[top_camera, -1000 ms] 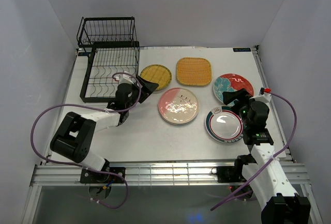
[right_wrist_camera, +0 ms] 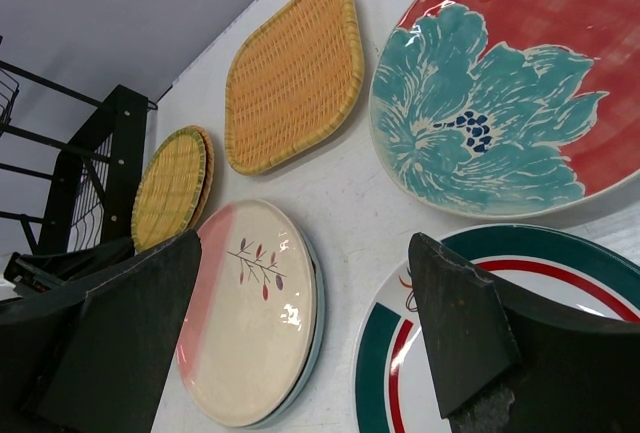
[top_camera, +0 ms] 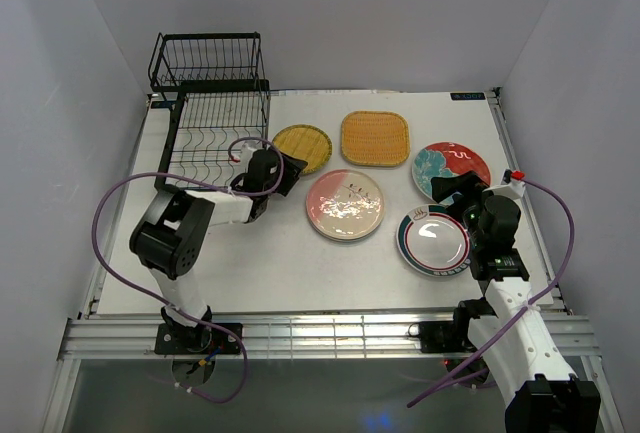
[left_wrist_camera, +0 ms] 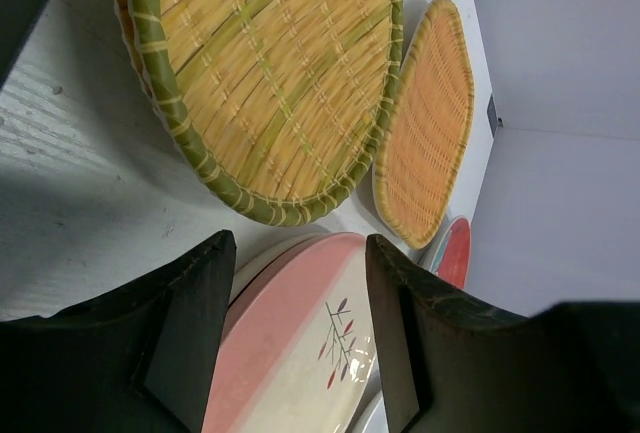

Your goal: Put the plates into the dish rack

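Observation:
My left gripper (top_camera: 285,171) hangs beside the round woven tray (left_wrist_camera: 260,63), fingers apart with nothing held, to the left of the pink-and-cream plate (top_camera: 344,203), which is stacked on another. The dish rack (top_camera: 172,141) stands empty at the back left. My right gripper (top_camera: 452,189) is open over the red plate with a teal flower (right_wrist_camera: 490,103) and the green-and-red-rimmed plates (top_camera: 434,243). Its fingers show empty in the right wrist view.
A rectangular woven tray (top_camera: 375,138) lies at the back middle. The front of the white table (top_camera: 300,278) is clear. Walls close in the sides and back.
My left arm has swung right and its wrist has moved toward the round tray and pink plate. The right arm and the dishes have not moved.

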